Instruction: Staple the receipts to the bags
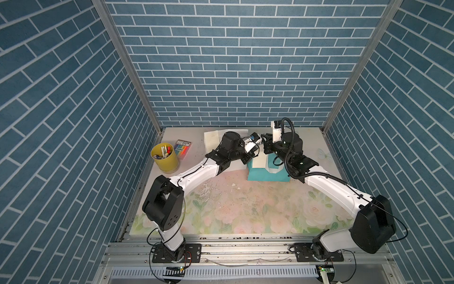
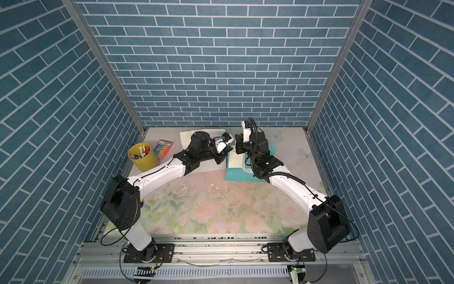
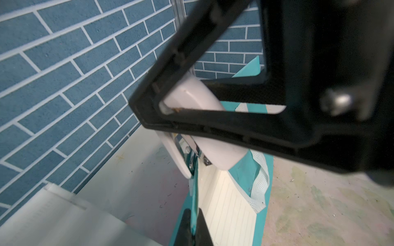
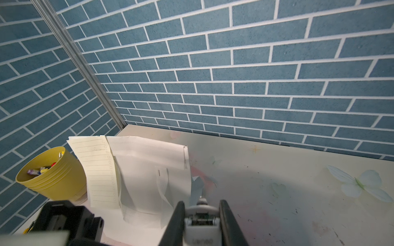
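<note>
The teal bag (image 3: pixel 260 164), with white handles, lies toward the right of the table, and a lined receipt (image 3: pixel 227 209) rests along its edge. My left gripper is shut on that thin edge; whether the receipt is pinched too I cannot tell. My right gripper is shut on a white stapler (image 3: pixel 225 153). In the left wrist view the stapler's mouth sits around the bag's edge at the receipt's top. A white paper bag (image 4: pixel 139 164) lies left of the teal one, another lined receipt (image 4: pixel 96 174) at its left side.
A yellow bucket (image 1: pixel 165 164) of pens stands at the far left, beside a colourful flat pack (image 1: pixel 182 148). The flowered table front (image 1: pixel 236 208) is clear. Both arms' hands are close together over the bags.
</note>
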